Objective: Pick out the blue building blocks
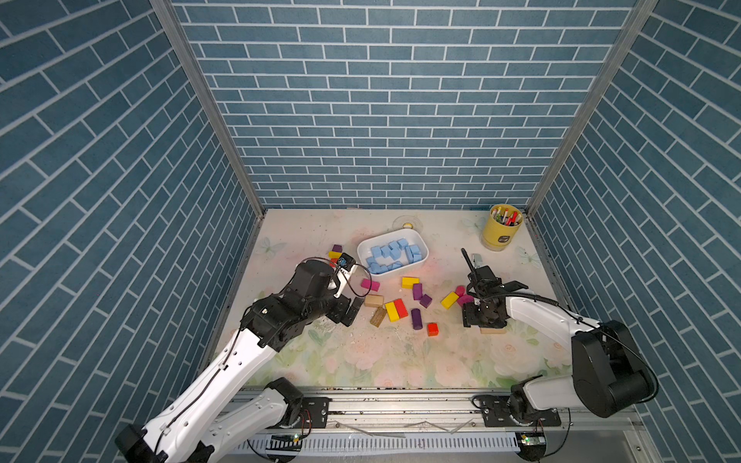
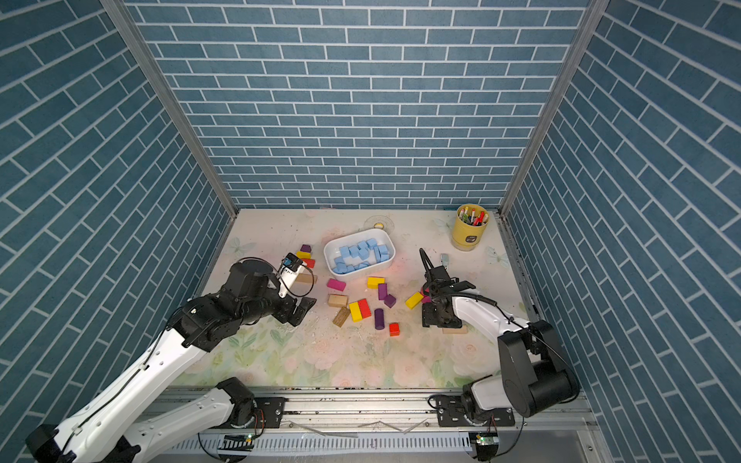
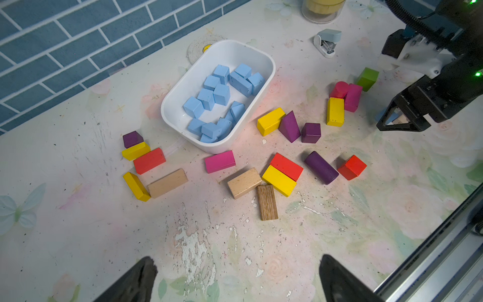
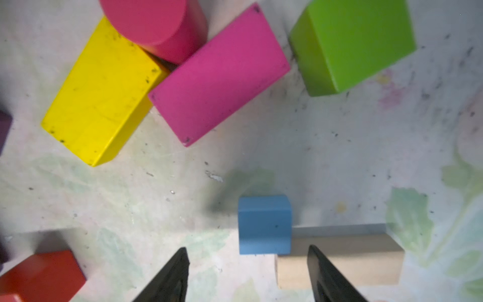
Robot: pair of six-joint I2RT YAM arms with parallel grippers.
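A single blue block (image 4: 264,225) lies on the table against the left end of a pale wooden block in the right wrist view. My right gripper hovers over it, its fingers apart on either side and no grip on it visible. Through that gripper's frame, some of the blue block (image 3: 390,116) shows in the left wrist view. Several other blue blocks (image 3: 221,94) lie in the white tray (image 3: 172,98) at the back. My left gripper is open and empty above the left side of the table.
Yellow (image 4: 105,95), magenta (image 4: 219,75) and green (image 4: 354,45) blocks lie just behind the single blue block; the pale wooden block (image 4: 342,261) touches it. Red, purple, yellow and wooden blocks spread across the middle. A yellow pen pot (image 1: 500,230) stands back right. The front strip is clear.
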